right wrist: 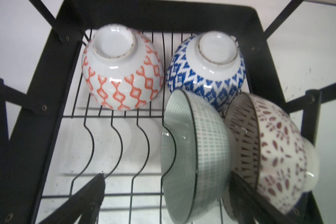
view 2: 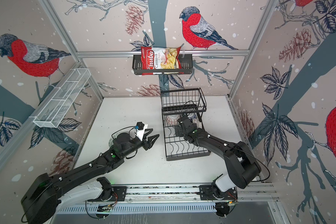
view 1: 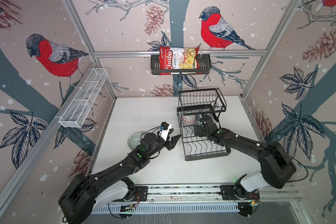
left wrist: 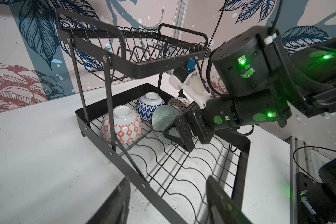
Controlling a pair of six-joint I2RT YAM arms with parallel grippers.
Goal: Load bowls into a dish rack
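The black two-tier dish rack (view 1: 207, 156) stands on the right half of the table. On its lower tier, two bowls sit upside down at the back: a white one with orange pattern (right wrist: 127, 80) and a blue-patterned one (right wrist: 209, 71). A green bowl (right wrist: 212, 156) stands on edge in front of them, beside a tilted brown-patterned bowl (right wrist: 280, 149). My right gripper is open over the lower tier, one finger close to the green bowl's outer side; contact cannot be judged. Left of the rack, my left gripper is open and empty.
A patterned green round dish (view 1: 135, 140) lies on the table, partly behind the left arm. The rack's upper tier (left wrist: 138, 67) overhangs the back bowls. Wire slots at the lower tier's front left are empty. A shelf with a chips bag (view 1: 179, 59) hangs on the back wall.
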